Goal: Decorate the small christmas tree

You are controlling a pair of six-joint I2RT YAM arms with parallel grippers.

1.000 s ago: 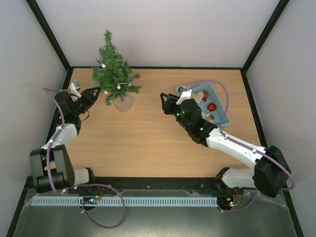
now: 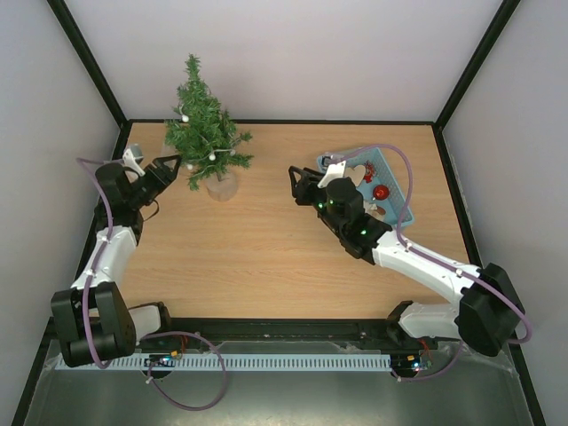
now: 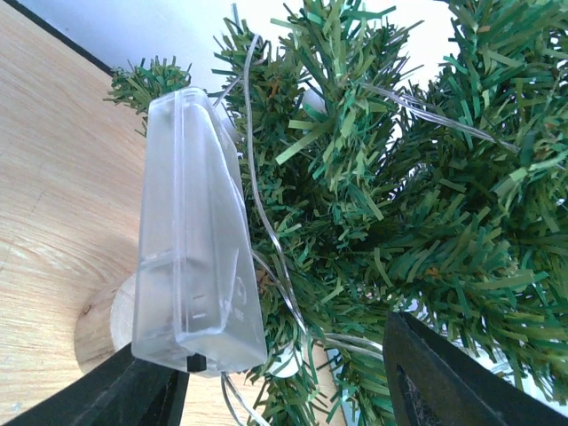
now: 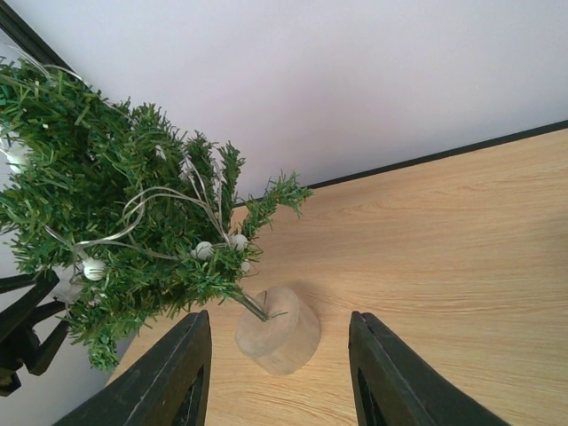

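The small green Christmas tree (image 2: 206, 133) leans at the back left on a round wooden base (image 2: 222, 185), with white bulbs and a clear wire among its branches. My left gripper (image 2: 175, 163) is beside its left side, fingers apart. In the left wrist view, a translucent white box (image 3: 191, 231) with wires running to the tree overlaps the left finger (image 3: 133, 390); I cannot tell whether they touch. My right gripper is open and empty, over the middle right of the table, with the tree (image 4: 106, 195) to its left.
A blue basket (image 2: 409, 216) behind the right arm holds red and pale ornaments, among them a red ball (image 2: 381, 192). The arm hides part of it. The middle and front of the wooden table (image 2: 231, 266) are clear. Walls stand close on the left and back.
The left arm's elbow has shifted slightly toward the front, while its gripper stays at about the same place by the tree. Right arm, tree and basket look unmoved.
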